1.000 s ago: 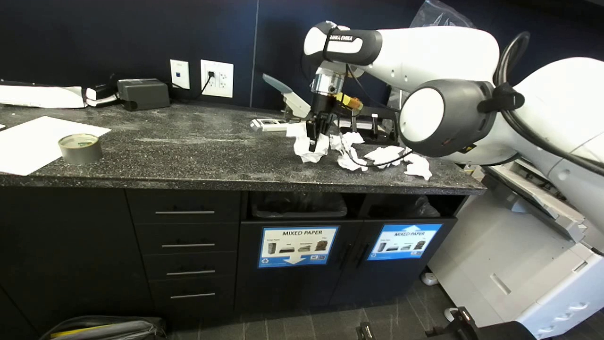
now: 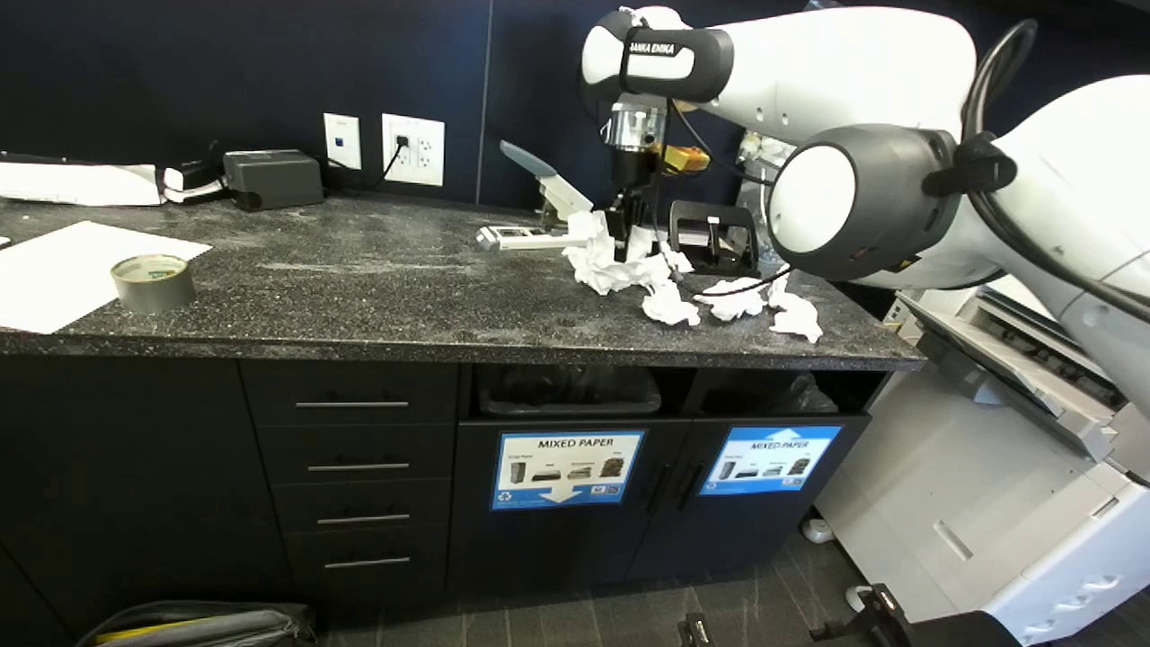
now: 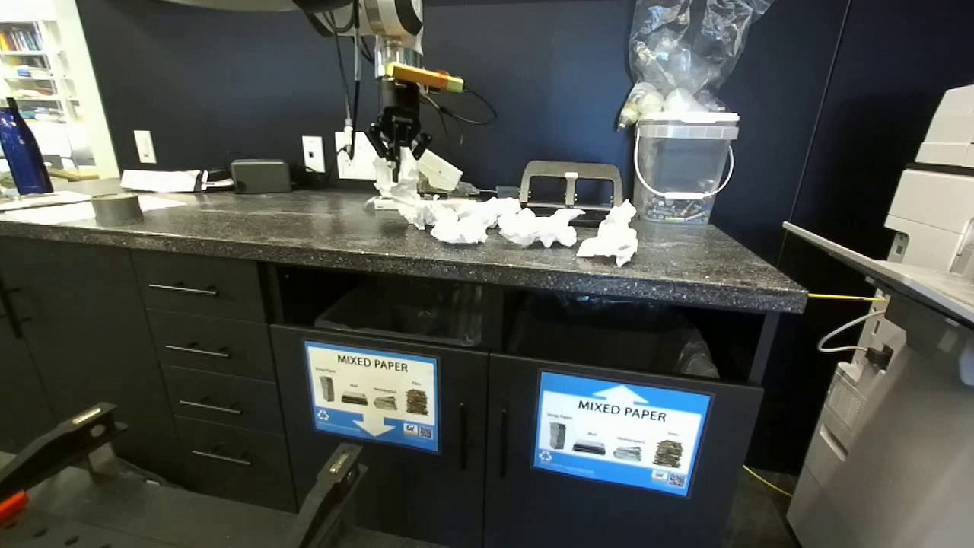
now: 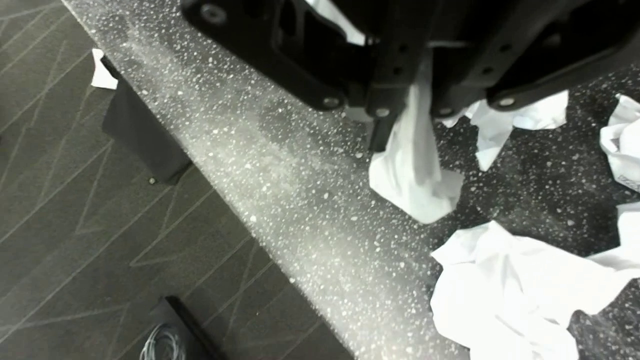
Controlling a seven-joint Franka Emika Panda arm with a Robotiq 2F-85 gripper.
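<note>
My gripper [image 2: 627,246] is over the counter among crumpled white papers. Its fingers are shut on a crumpled paper [image 4: 417,186], which hangs down between the fingers in the wrist view. In exterior view 2 the held paper [image 3: 399,183] dangles just under the gripper [image 3: 398,163]; whether it touches the heap below cannot be told. Loose crumpled papers [image 3: 541,227] lie to the right, with one [image 3: 613,236] nearest the counter's right end. A large loose piece [image 4: 510,294] lies close to the held one in the wrist view.
Behind the papers are a white stapler-like tool [image 2: 558,199] and a black hole punch [image 3: 572,173]. A clear bucket [image 3: 682,173] stands at the back right. A tape roll [image 2: 153,282] sits left. Open bins [image 2: 568,390] are under the counter edge; the counter's middle is clear.
The gripper has risen and moved slightly right and back in exterior view 1, with the crumpled paper lifted along. The other papers look about the same.
</note>
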